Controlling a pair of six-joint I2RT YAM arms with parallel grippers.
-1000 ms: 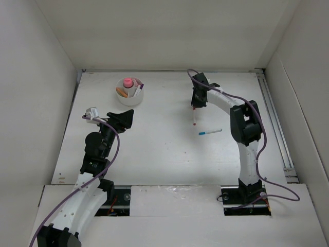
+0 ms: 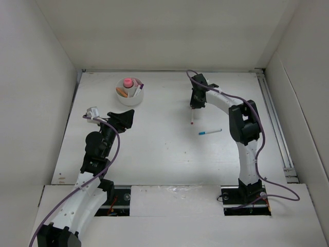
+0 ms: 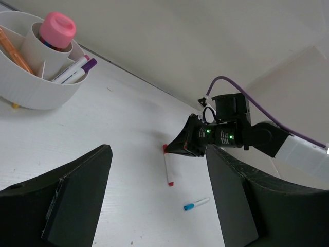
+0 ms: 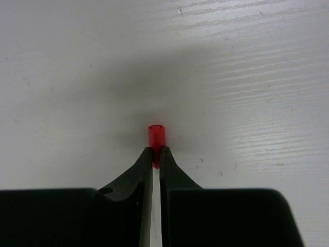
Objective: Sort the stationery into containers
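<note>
A white marker with red ends (image 2: 192, 118) lies under my right gripper (image 2: 193, 106); in the right wrist view its red cap (image 4: 157, 135) sits between the nearly closed fingertips, and whether they grip it is unclear. A white marker with a blue cap (image 2: 209, 131) lies nearer the front. The white divided cup (image 3: 41, 95) at back left holds a pink-topped item (image 3: 57, 31), an orange item (image 3: 15, 51) and markers (image 3: 72, 72). My left gripper (image 2: 127, 117) hangs in front of the cup, fingers apart and empty.
The front of the white table (image 2: 159, 154) is clear between the arms. Walls enclose the back and both sides, with a metal rail (image 2: 272, 123) along the right edge.
The red-ended marker has shifted slightly to the left under my right gripper, which has moved only a little. The left arm has not visibly moved.
</note>
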